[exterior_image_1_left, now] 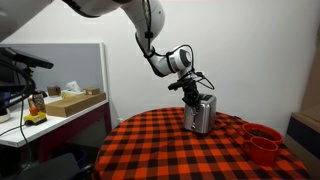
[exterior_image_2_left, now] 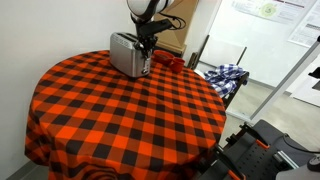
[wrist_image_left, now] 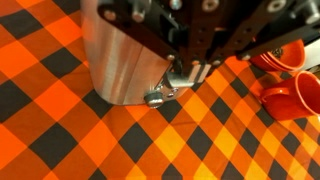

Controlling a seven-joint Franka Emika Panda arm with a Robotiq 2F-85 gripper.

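Observation:
A silver toaster (exterior_image_1_left: 206, 118) stands upright on the checkered cloth. In the wrist view its brushed metal side (wrist_image_left: 125, 62) fills the upper left, with a round knob (wrist_image_left: 156, 98) low on its end. My gripper points down at that end, its fingers together and nothing visible between them. The fingertips overlap the toaster's end near the knob in the wrist view; whether they touch it or its lever is unclear. From the second exterior view, the toaster (exterior_image_2_left: 124, 54) is partly behind the gripper.
Red cups (exterior_image_1_left: 262, 150) stand to the toaster's right; the wrist view shows a red mug (wrist_image_left: 292, 98) and a red container (wrist_image_left: 285, 55). A brown box (exterior_image_1_left: 304, 130) is at the far right. Most of the checkered cloth (exterior_image_2_left: 110, 120) is bare.

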